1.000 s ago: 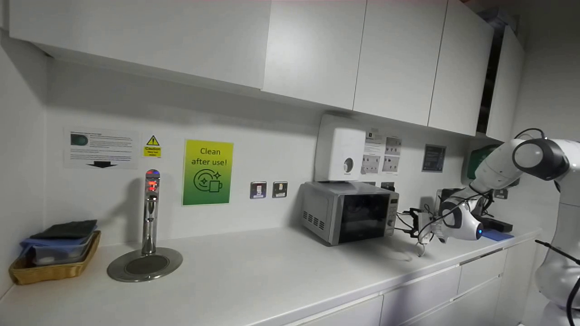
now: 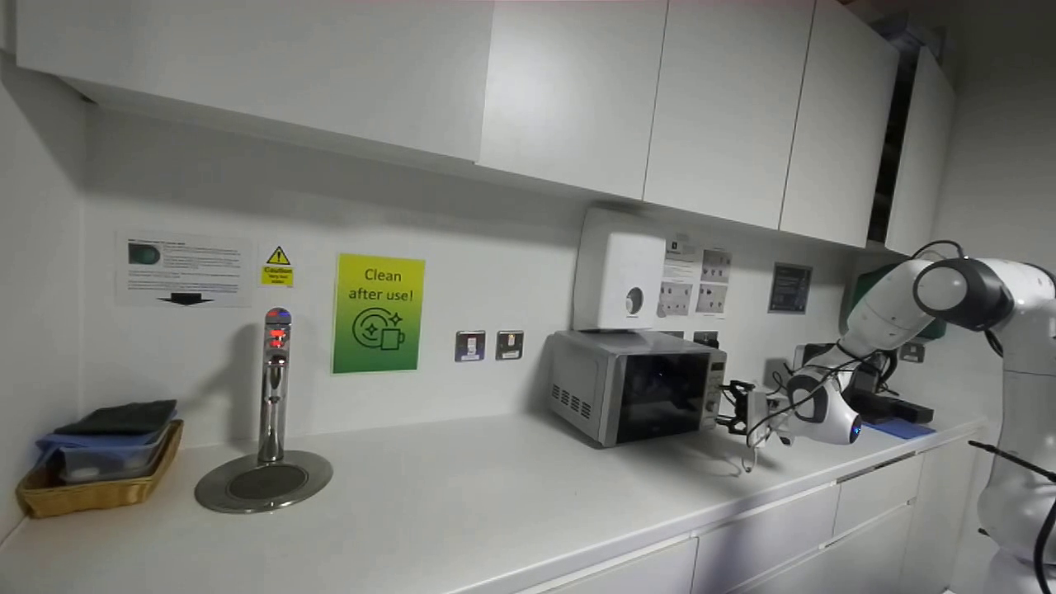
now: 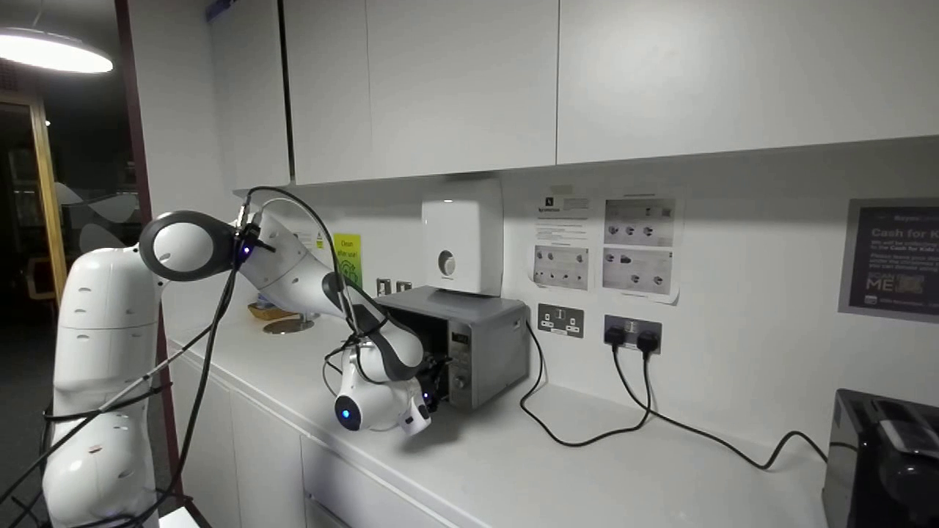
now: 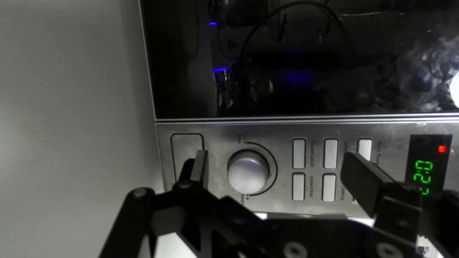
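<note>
A silver microwave [image 2: 634, 386] with a dark door stands shut on the counter. In the wrist view its control panel fills the middle: a round knob [image 4: 248, 172], several pale buttons [image 4: 299, 153] and a lit display [image 4: 428, 165] with green digits, partly cut off by a finger. My gripper is open in front of this panel, its fingers spread wide with nothing held. One finger [image 4: 198, 168] is on the knob's left, by the square door button outline; the other overlaps the right-hand buttons. Whether either fingertip touches the panel I cannot tell.
A paper towel dispenser [image 3: 462, 236] hangs just above the microwave. Power cables [image 3: 576, 443] trail over the counter towards a dark appliance [image 3: 885, 457] on the right. Left of the microwave the counter [image 2: 445, 495] is clear up to the tap [image 2: 273, 396].
The arm has moved left in exterior view 1, bringing my gripper closer to the microwave's control panel. The microwave has stayed in place.
</note>
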